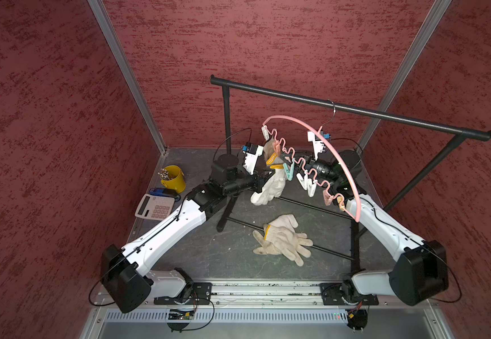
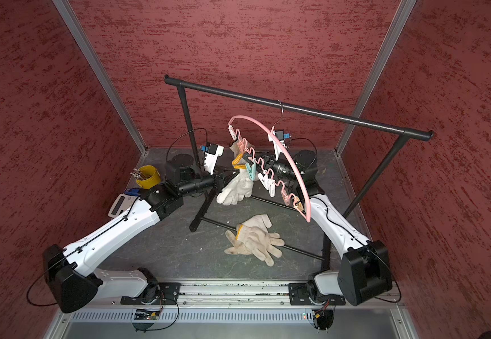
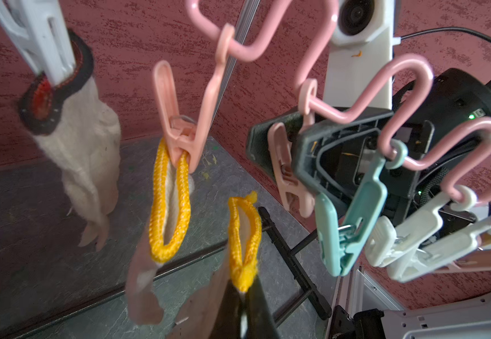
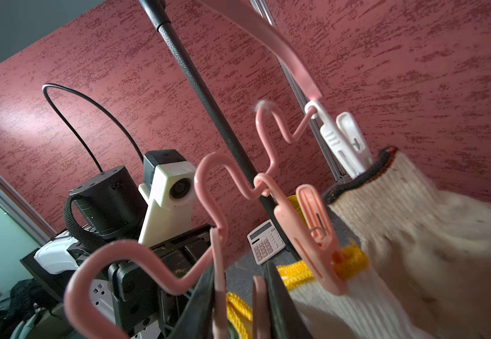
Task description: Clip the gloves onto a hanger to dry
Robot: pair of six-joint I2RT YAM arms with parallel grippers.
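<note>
A pink hanger hangs from the rack, carrying a row of clips. In the left wrist view, a dark-cuffed glove hangs from a white clip, and a yellow-cuffed glove from a pink clip. My left gripper is shut on the cuff edge of another yellow-cuffed glove, below the hanger. Around the handles of a second pink clip, my right gripper is shut. That clip's lower end is close to the held cuff, apparently apart from it.
Two light gloves lie near the table's front. Empty teal and white clips hang beside the right gripper. The rack bar crosses above; a yellow cup and calculator stand at left.
</note>
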